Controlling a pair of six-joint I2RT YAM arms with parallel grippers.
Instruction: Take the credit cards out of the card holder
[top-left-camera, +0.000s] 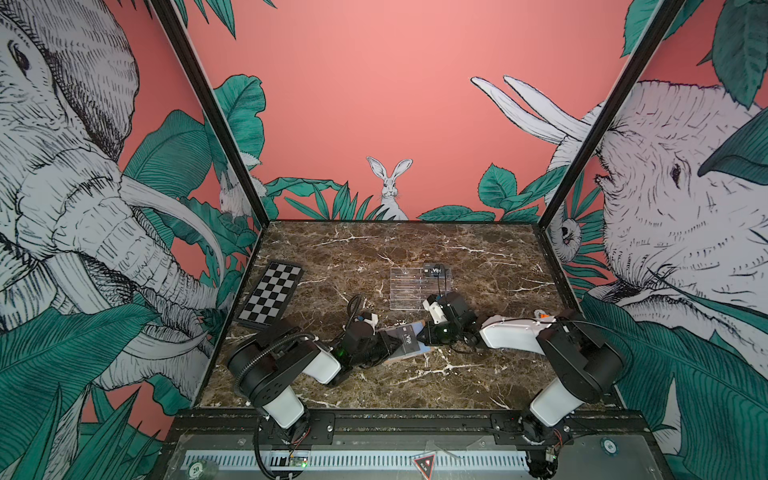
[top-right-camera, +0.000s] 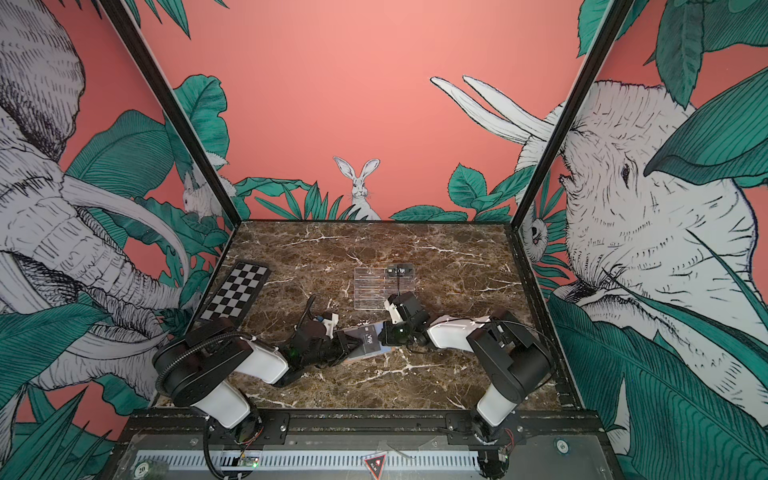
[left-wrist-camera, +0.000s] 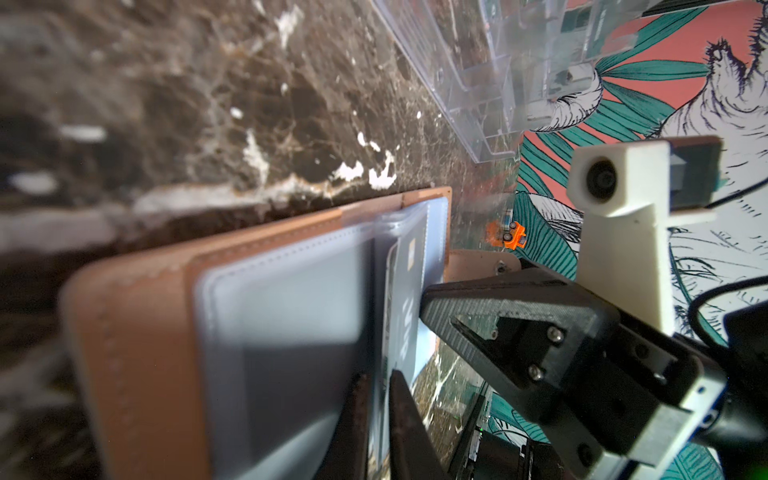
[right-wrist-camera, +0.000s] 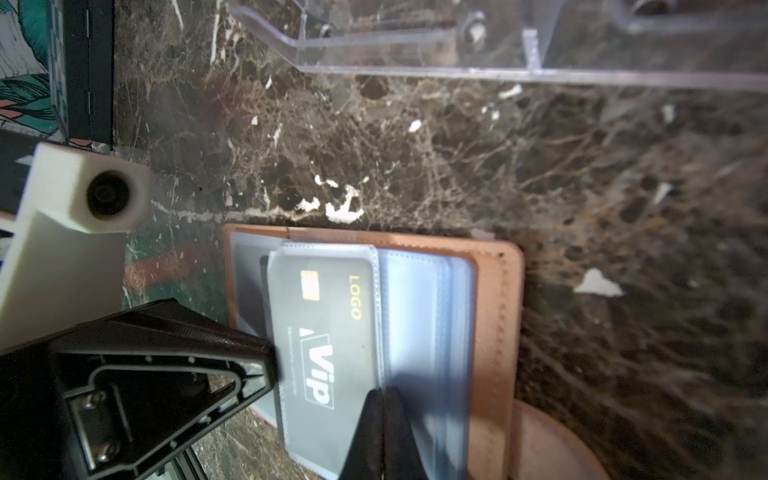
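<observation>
Brown-edged and open, the card holder lies on the marble table between both arms, with translucent sleeve pages. A grey Vip card sits in a clear sleeve. In the left wrist view that sleeve stands edge-on, and the fingers of my left gripper are part open, one on each side of its edge. My right gripper is shut, its tips over the sleeve's edge beside the blue pages; whether they pinch thin material cannot be seen. The lower part of the sleeve is hidden behind the fingers.
A clear compartment rack stands just behind the holder, with a dark Vip card at its back right. A checkered board lies far left. Bare marble surrounds these, including in front of the holder.
</observation>
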